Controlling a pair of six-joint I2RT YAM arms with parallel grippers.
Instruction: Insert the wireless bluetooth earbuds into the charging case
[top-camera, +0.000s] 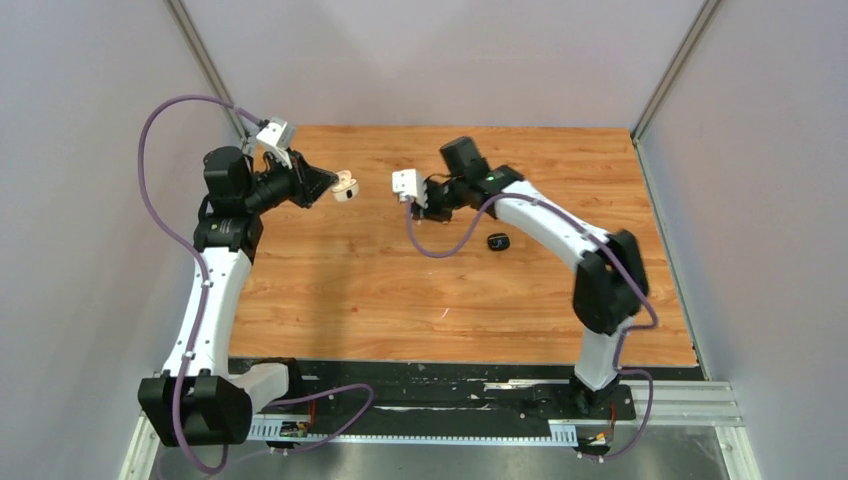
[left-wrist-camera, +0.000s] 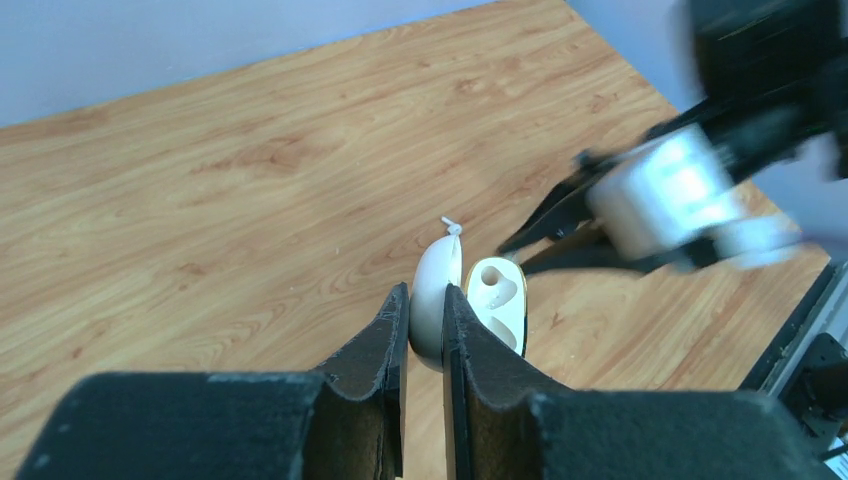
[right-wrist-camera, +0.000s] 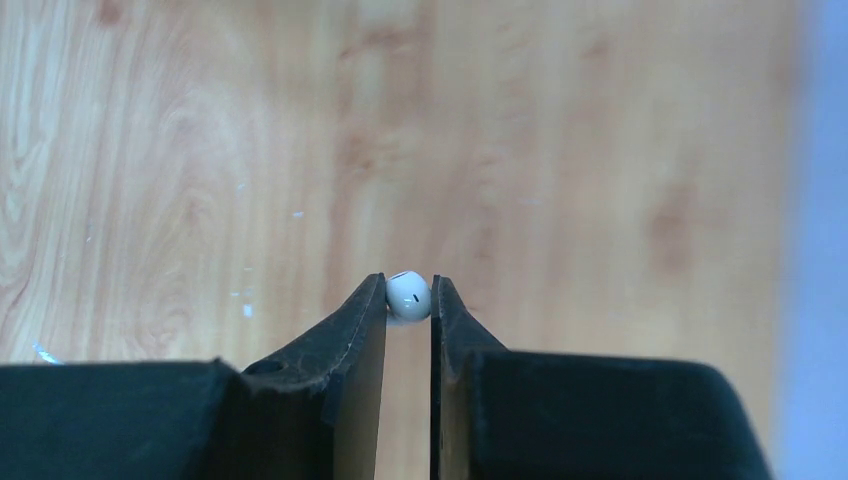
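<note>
My left gripper is shut on the open white charging case, held in the air with its lid upright and the earbud wells showing; in the top view the case hangs left of centre. My right gripper is shut on a white earbud, held at its fingertips, right of the case in the top view. In the left wrist view a small white earbud appears on the table beyond the case, partly behind it.
A small black object lies on the wooden table right of centre. Walls bound the table at the back and both sides. The front half is mostly clear.
</note>
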